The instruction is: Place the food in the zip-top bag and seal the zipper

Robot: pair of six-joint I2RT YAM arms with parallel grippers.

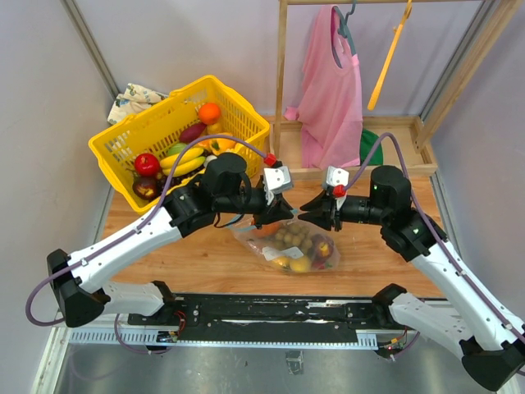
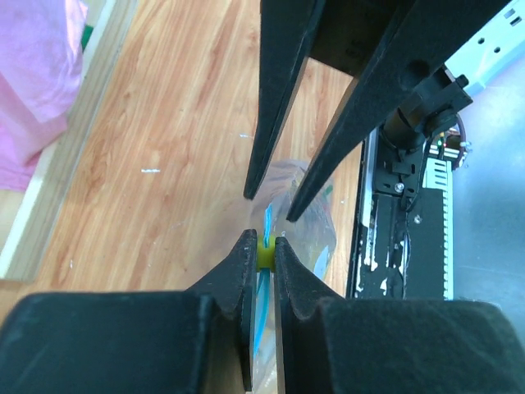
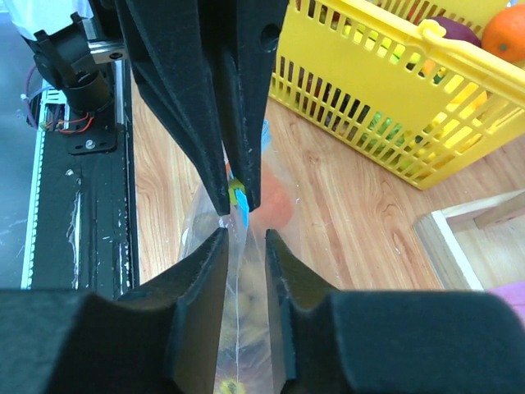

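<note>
The clear zip top bag (image 1: 287,248) lies on the table in the top view, with several round yellow and brown foods and something orange inside. My left gripper is shut on the yellow-green slider (image 2: 265,257) at the blue zipper strip (image 2: 262,304). Close to its right in the top view is my right gripper (image 1: 303,217). In the right wrist view the right gripper is open, its two fingertips apart on either side of the bag's top edge. The blue strip (image 3: 242,207) shows just beyond them, near the left gripper's fingers (image 3: 253,185).
A yellow basket (image 1: 107,148) of fruit and vegetables stands at the back left. Behind the arms are a wooden rack (image 1: 282,74) and a hanging pink cloth (image 1: 328,98). Bare table (image 1: 369,267) shows at the front right.
</note>
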